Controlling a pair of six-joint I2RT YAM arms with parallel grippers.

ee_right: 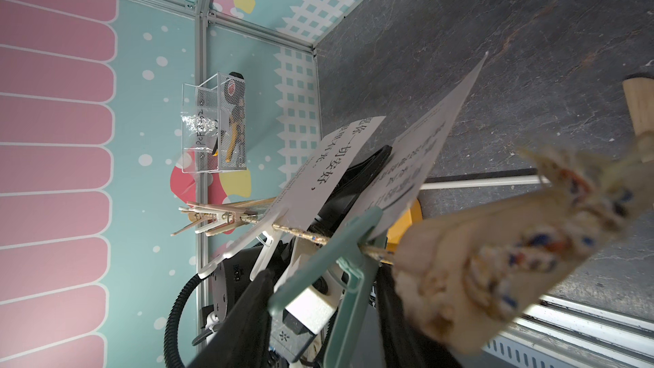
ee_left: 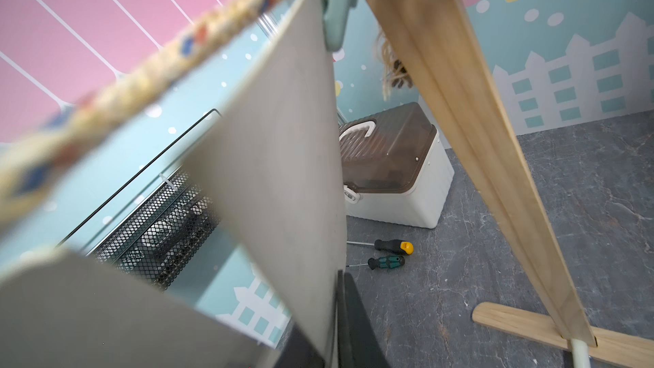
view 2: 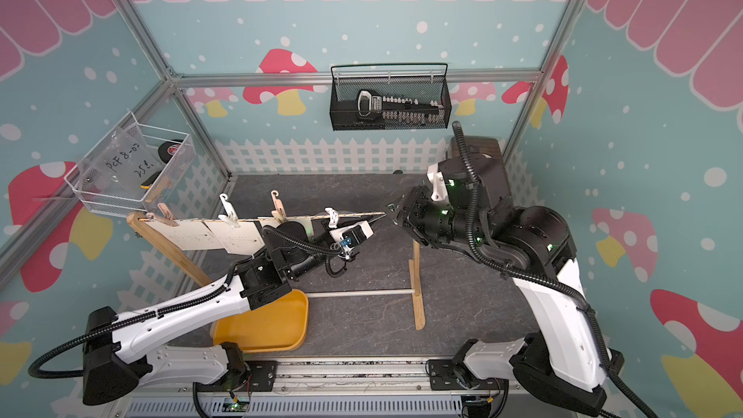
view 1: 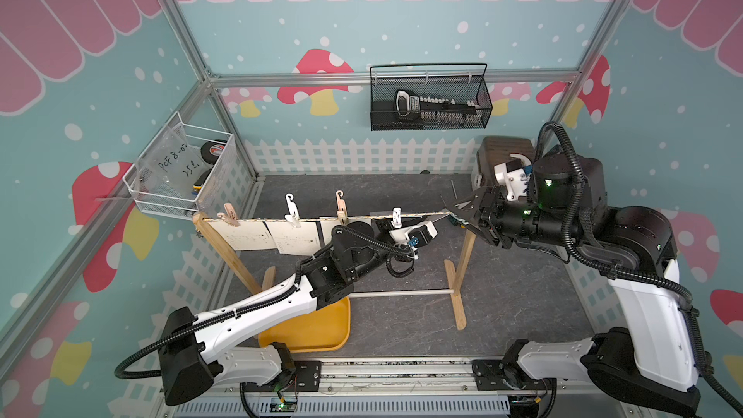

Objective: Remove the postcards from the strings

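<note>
Near the right end of the string (ee_right: 310, 235), a green clip (ee_right: 354, 265) stands on it at the corner of a white postcard (ee_right: 415, 156) with handwriting. Whether the clip still pinches that card is hard to tell. My right gripper is open, its fingers on either side of the clip's legs. In the left wrist view the card (ee_left: 286, 143) hangs bent, its lower part running into my left gripper, which is shut on it. A second written card (ee_right: 333, 163) hangs farther along by a white clip (ee_right: 269, 238). More cards (view 1: 297, 237) hang toward the left.
The wooden post (ee_left: 449, 95) rises close to the right end of the string. A yellow tray (view 1: 309, 329) lies below the left arm. Two screwdrivers (ee_left: 388, 261) and a lidded box (ee_left: 388, 163) are at the back right. The right floor is mostly clear.
</note>
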